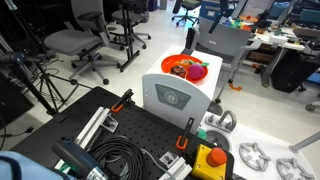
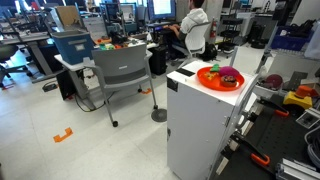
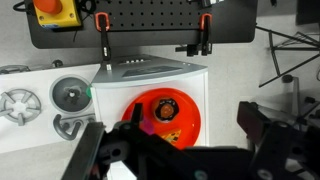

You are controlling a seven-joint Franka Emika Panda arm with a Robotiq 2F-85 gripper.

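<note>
A round red-orange plate lies on the white counter top, under my gripper in the wrist view. My gripper stands open, its dark fingers wide apart with nothing between them. On the plate are a brown round item, a pink-purple item partly hidden by a finger, and an orange wedge-shaped piece. The same plate and the purple item show on the white cabinet's top in exterior view 2.
A toy sink with a grey faucet and stove burners lie right of the plate. A yellow box with a red button sits by the black perforated base. A grey chair stands beyond the cabinet.
</note>
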